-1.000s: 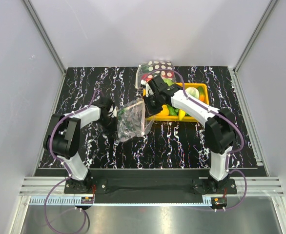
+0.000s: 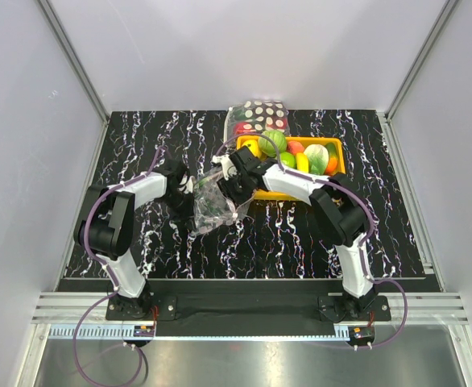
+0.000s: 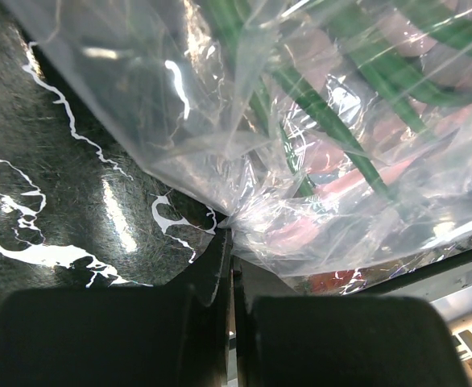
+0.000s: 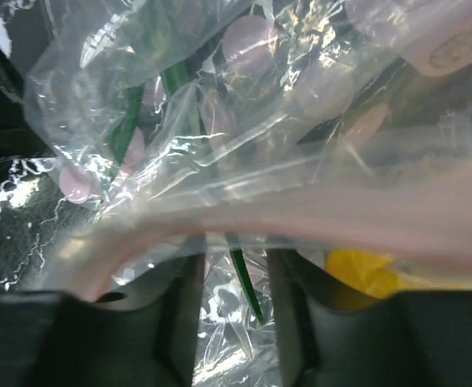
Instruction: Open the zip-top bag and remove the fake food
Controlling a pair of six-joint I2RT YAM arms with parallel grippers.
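Observation:
A clear zip top bag (image 2: 213,205) lies between my two grippers on the dark table. Through its film, green strips (image 3: 333,121) and blurry pink shapes show. At the bag's edge my left gripper is shut, the plastic gathered into creases at its tips. My right gripper reaches in from the other side with its fingers apart. Behind that gap are crinkled plastic and a thin green strip (image 4: 246,286). A blurred pale pink band (image 4: 300,214) crosses close in front of the right wrist camera; whether it touches the fingers is unclear.
A yellow bin (image 2: 340,145) behind the right arm holds fake fruit, including a melon (image 2: 316,159). Another clear bag with a dotted red panel (image 2: 262,115) lies at the back edge. The table's front right is clear.
My right gripper has moved left from the bin's front corner to over the bag's right part, uncovering more of the fruit. The left arm has stayed in place.

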